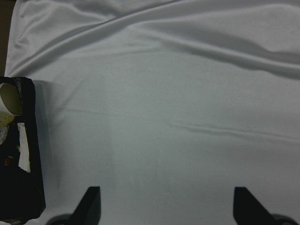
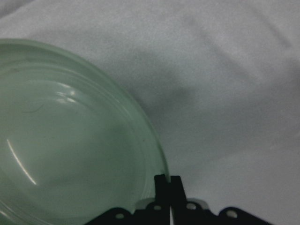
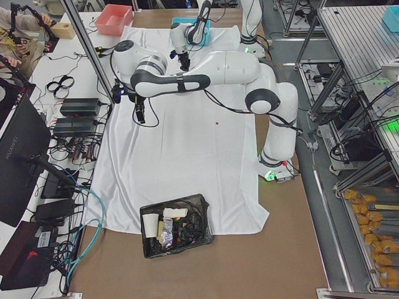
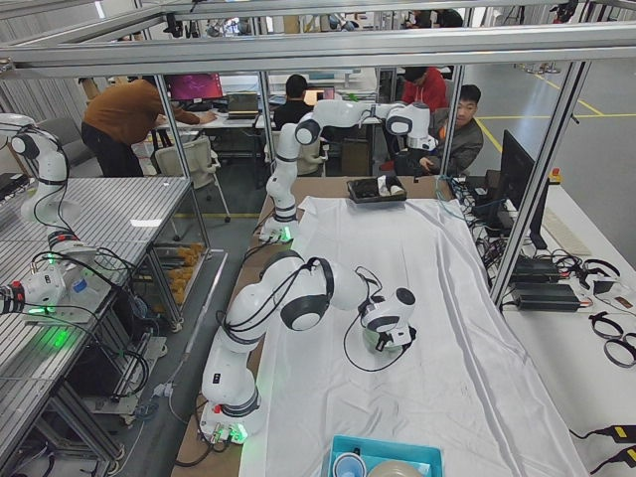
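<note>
A pale green round plate (image 2: 65, 140) lies on the white cloth (image 3: 174, 162), its rim between the fingertips of my shut right gripper. In the camera right view that gripper (image 4: 396, 340) sits over the plate, which is mostly hidden there. My left gripper is open above bare cloth, nothing between its fingers; in the camera left view it hangs over the cloth's left half, its arm partly hiding what lies behind.
A black bag-lined bin (image 3: 198, 224) with assorted items stands at the near edge. A blue container (image 4: 427, 452) stands at the other end. Monitor, electronics and cables line the side table. The cloth's middle is largely clear.
</note>
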